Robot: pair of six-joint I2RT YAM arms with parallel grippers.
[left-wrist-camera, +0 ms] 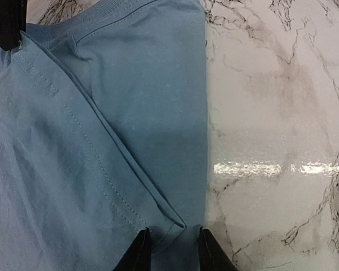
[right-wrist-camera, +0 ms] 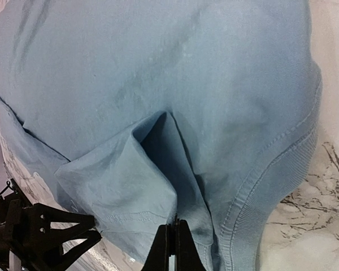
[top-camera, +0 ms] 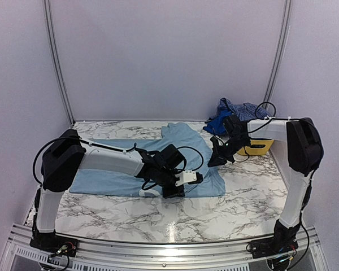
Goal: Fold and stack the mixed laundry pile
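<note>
A light blue shirt (top-camera: pixel 107 186) lies spread on the marble table, with a folded flap (left-wrist-camera: pixel 85 141) across its right part. My left gripper is open over the flap's near corner, at the shirt's straight edge. My right gripper is shut on the flap's other end; whether cloth sits between its fingers is unclear. In the top view the left gripper is at the shirt's front edge, the right one higher up on its right side.
A yellow bin (top-camera: pixel 257 148) with dark blue and patterned cloth (top-camera: pixel 243 111) stands at the back right. Bare marble table (top-camera: pixel 124 217) runs along the front.
</note>
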